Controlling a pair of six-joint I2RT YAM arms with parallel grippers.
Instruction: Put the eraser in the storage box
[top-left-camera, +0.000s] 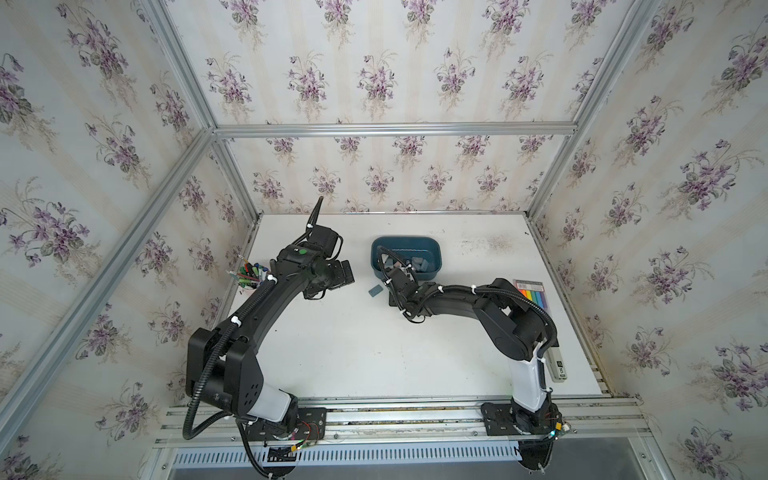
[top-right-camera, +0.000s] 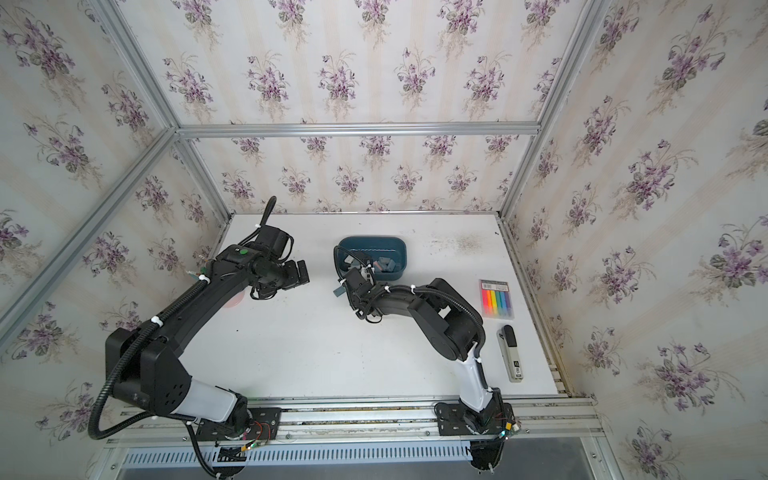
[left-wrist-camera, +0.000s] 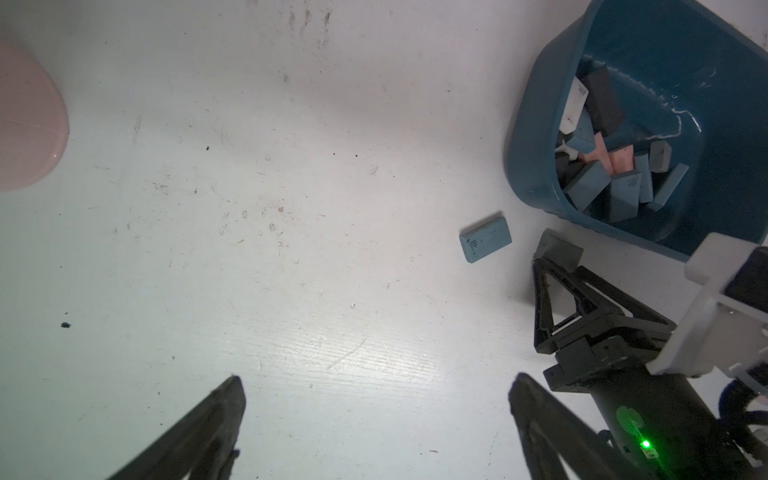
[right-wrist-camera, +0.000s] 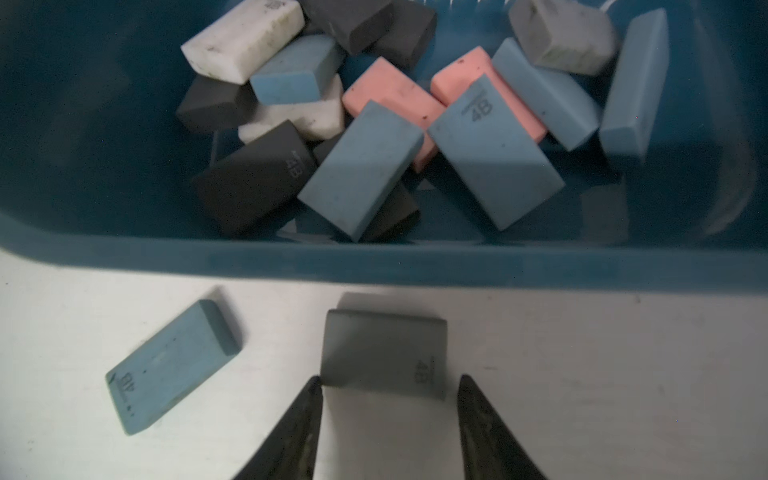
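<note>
A dark teal storage box (right-wrist-camera: 400, 264) holds several white, black, pink and blue-grey erasers. In front of it, a grey-green eraser (right-wrist-camera: 384, 348) stands at the tips of my right gripper, whose fingers are apart on either side of its lower part; whether they touch it is unclear. A blue eraser (left-wrist-camera: 485, 238) lies on the white table left of that one. My left gripper stands open over the table to the left, with nothing between its fingers.
A colourful marker pack (top-right-camera: 496, 299) and a stapler (top-right-camera: 509, 352) lie at the right edge. A pink item (left-wrist-camera: 24, 120) and pens (top-left-camera: 252, 276) are at the left. Most of the front table is clear.
</note>
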